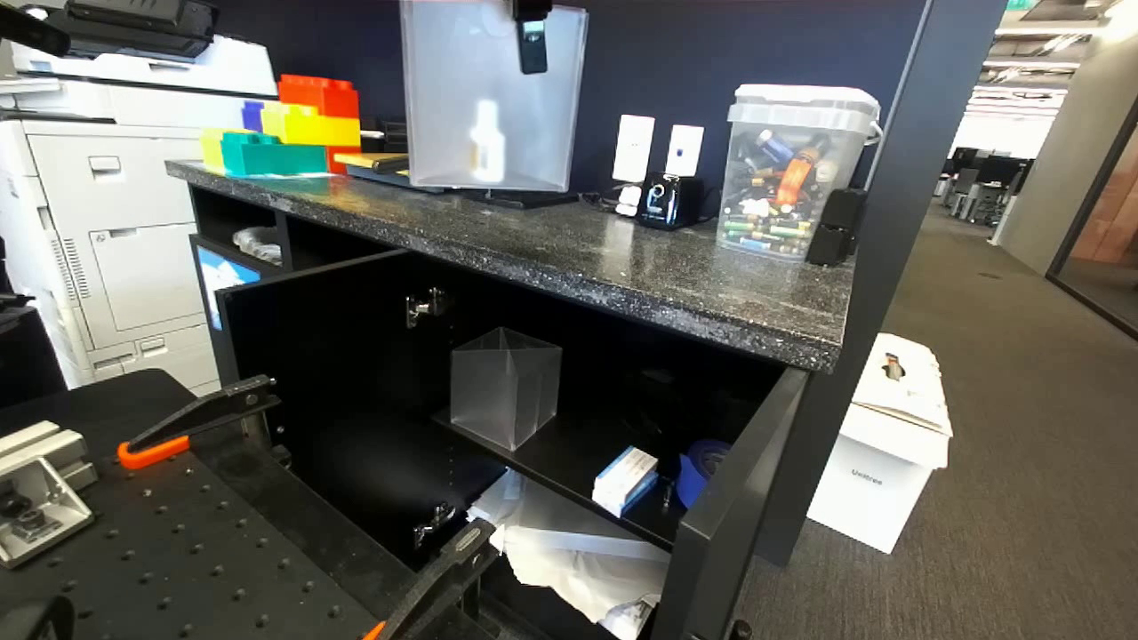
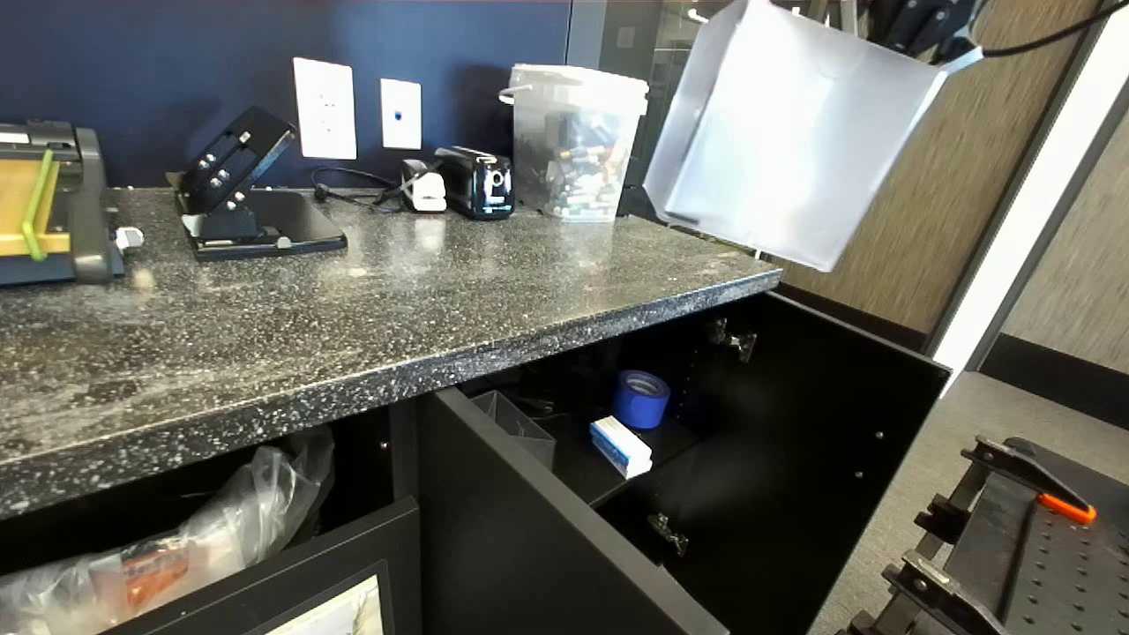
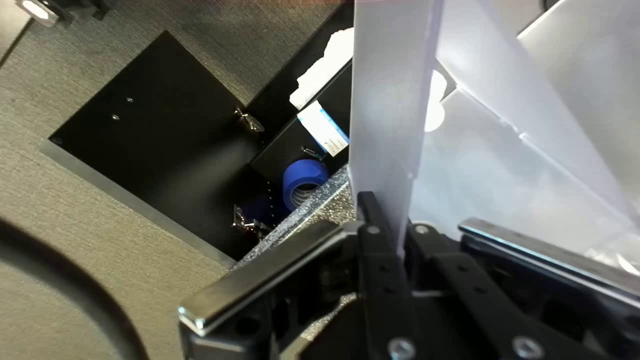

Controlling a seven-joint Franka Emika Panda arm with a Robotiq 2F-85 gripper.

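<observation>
A frosted clear bin (image 1: 496,101) hangs in the air, my gripper (image 1: 532,44) shut on its upper wall. Inside, a pale bottle shape (image 1: 487,144) shows blurred through the plastic in exterior view 1. Exterior view 2 has the bin (image 2: 783,132) tilted in front of the counter's far end, the gripper partly cut off by the top edge. From the wrist, the bin's wall (image 3: 390,102) runs down between the two black fingers.
Below the granite counter (image 1: 640,283), an open cabinet holds a smaller clear bin (image 1: 501,389), a white-blue box (image 1: 626,480) and blue tape (image 1: 699,469). A battery tub (image 1: 795,176) and toy blocks (image 1: 277,149) stand on the counter, with a hole punch and a black sharpener between.
</observation>
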